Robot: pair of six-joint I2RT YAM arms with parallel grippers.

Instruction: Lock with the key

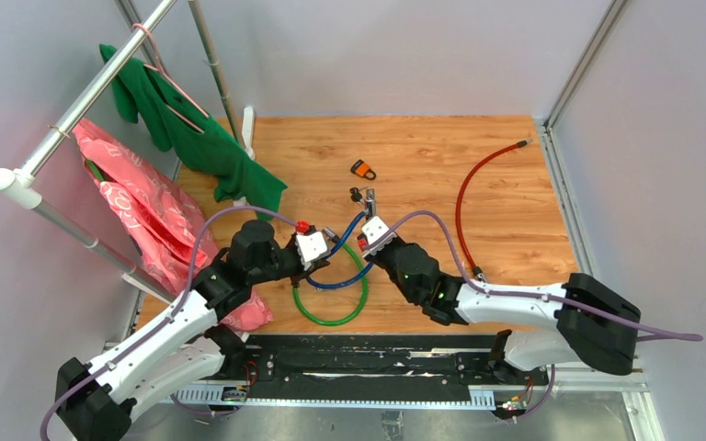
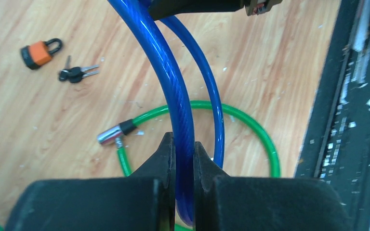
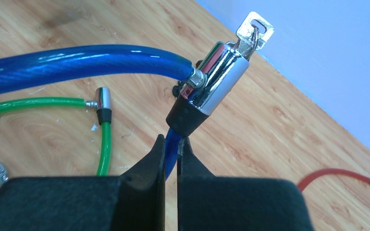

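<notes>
A blue cable lock [image 1: 349, 224] hangs between my arms. My left gripper is shut on its cable, whose loop rises out of that view. My right gripper is shut on the blue cable just below the black collar of the chrome lock body [image 3: 214, 79]. In the right wrist view, a key [image 3: 254, 30] sits in the top of that body, and the cable's other end meets the body's side at a metal fitting.
A green cable lock [image 2: 248, 120] lies under the blue one. An orange padlock [image 1: 362, 169] and loose keys [image 2: 76, 73] lie behind. A red cable [image 1: 465, 193] is at right; hanging clothes [image 1: 193, 147] stand at left.
</notes>
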